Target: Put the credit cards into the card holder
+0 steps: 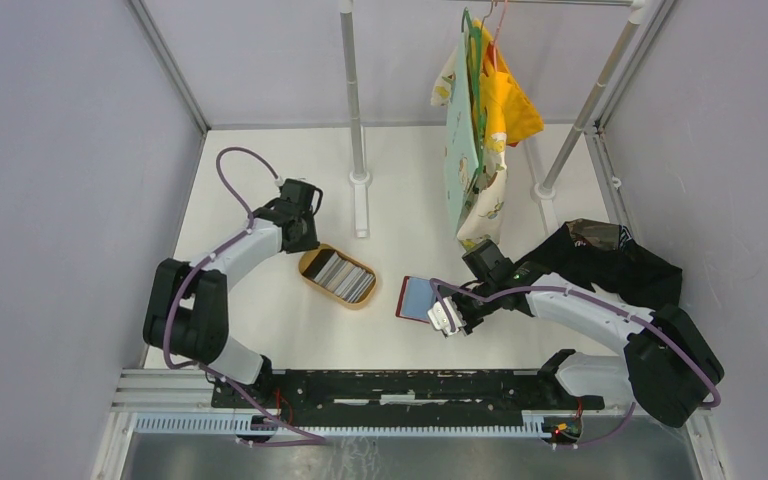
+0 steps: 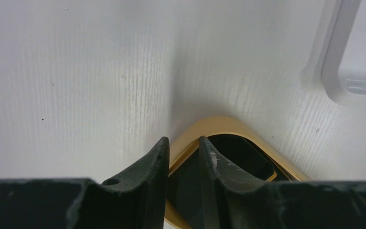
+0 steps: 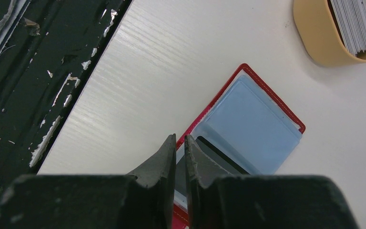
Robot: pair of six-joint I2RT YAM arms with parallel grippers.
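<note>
A tan oval-cornered box [image 1: 353,298] holds a dark card and a row of pale cards [image 1: 338,274]. My left gripper is at the box's upper-left end, fingertips slightly apart over the rim; whether anything is between them is unclear. A red-edged holder [image 3: 274,96] with light blue pockets [image 3: 248,119] and a dark card lies right of the box. My right gripper is above its edge, fingertips narrowly apart, with nothing clearly held.
Hanging cloths [image 1: 505,100] stand behind on a rack, with a white post [image 1: 353,90] at the back middle. A black cloth bag [image 1: 630,270] lies at the right. The table is clear left of the box.
</note>
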